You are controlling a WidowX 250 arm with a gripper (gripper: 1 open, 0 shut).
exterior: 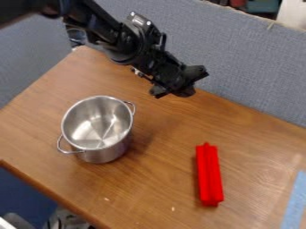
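My black gripper [180, 80] hangs over the back of the wooden table, up and to the right of a steel pot [97, 128] with two handles. It looks shut, with nothing visible between its fingers. A long red object [209, 174] lies apart from both on the right part of the table, lengthwise front to back.
A grey padded panel [245, 58] borders the back of the table [143, 188]. A blue strip [292, 201] lies at the right edge. The middle and front of the table between pot and red object are clear.
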